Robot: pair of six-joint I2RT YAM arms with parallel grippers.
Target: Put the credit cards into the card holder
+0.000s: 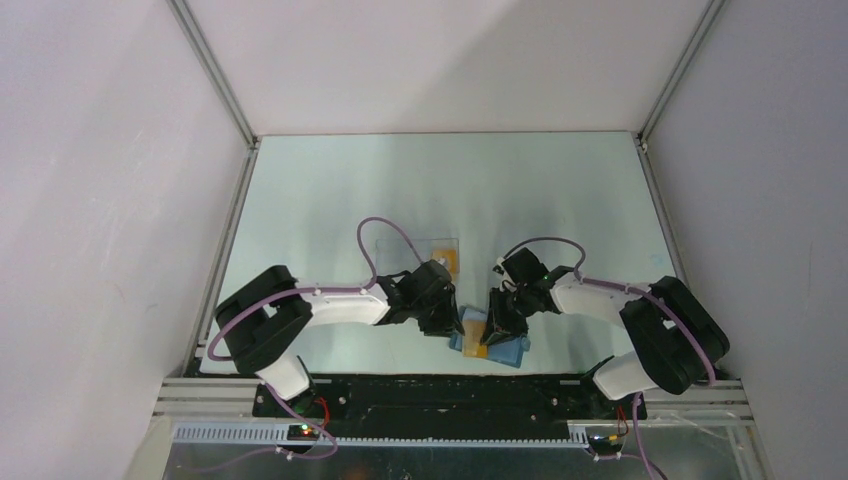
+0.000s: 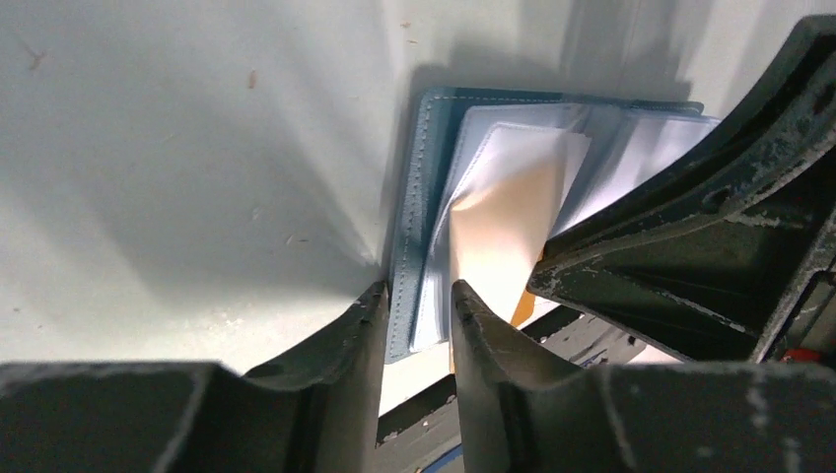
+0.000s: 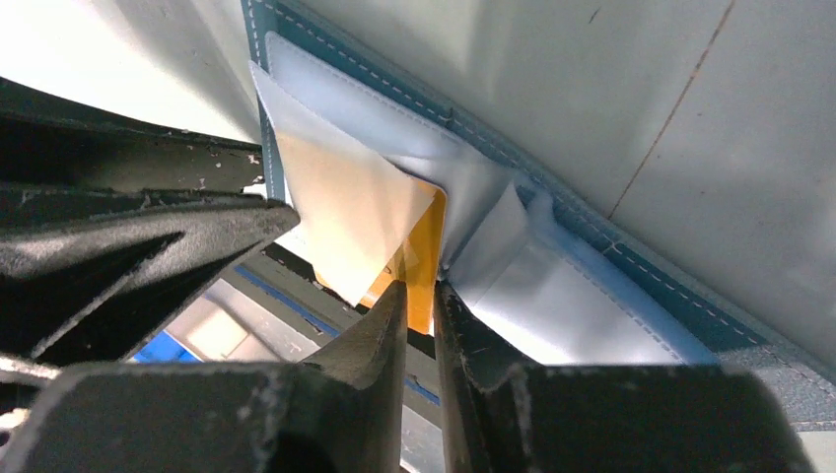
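A blue card holder [image 1: 510,352] with clear sleeves lies near the table's front edge, between both grippers. An orange card [image 3: 422,251] sits partly under a sleeve flap. My left gripper [image 1: 450,328] is at the holder's left edge; in the left wrist view its fingertips [image 2: 466,305] straddle that edge. My right gripper [image 1: 492,335] is over the holder, fingertips [image 3: 392,296] at the orange card. Whether either grips something is hard to tell.
A clear tray [image 1: 400,245] with an orange card [image 1: 445,258] lies behind the left arm. The back of the table is clear. A dark rail runs along the front edge.
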